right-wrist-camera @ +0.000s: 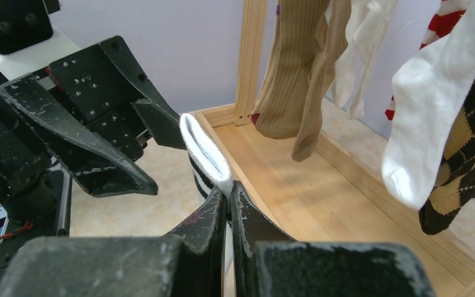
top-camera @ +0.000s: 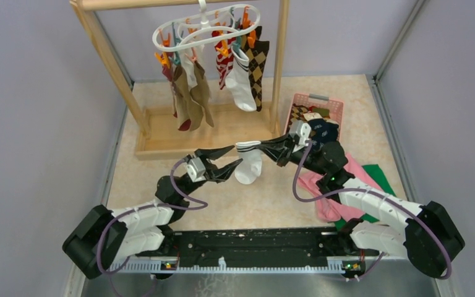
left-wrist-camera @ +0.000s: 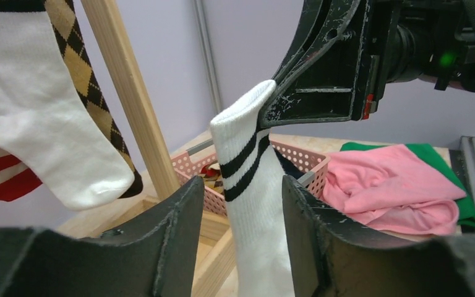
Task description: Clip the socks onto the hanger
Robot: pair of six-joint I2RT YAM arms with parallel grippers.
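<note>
A white sock (top-camera: 248, 170) with black stripes near its cuff hangs toe down between my two arms. My right gripper is shut on the sock's cuff, pinching one edge of its opening. From the left, my left gripper (top-camera: 239, 153) is part open, its fingers apart just short of the sock. In the left wrist view the sock (left-wrist-camera: 253, 229) runs down between the two fingers. On the wooden rack, the white oval hanger (top-camera: 162, 46) carries several clipped socks, among them a white one (top-camera: 240, 83) and a brown argyle one (top-camera: 258, 68).
A pink basket (top-camera: 340, 108) with more socks stands right of the wooden rack (top-camera: 143, 148). Pink cloth (top-camera: 328, 201) and green cloth (top-camera: 380, 179) lie under the right arm. The tabletop in front of the rack is mostly clear.
</note>
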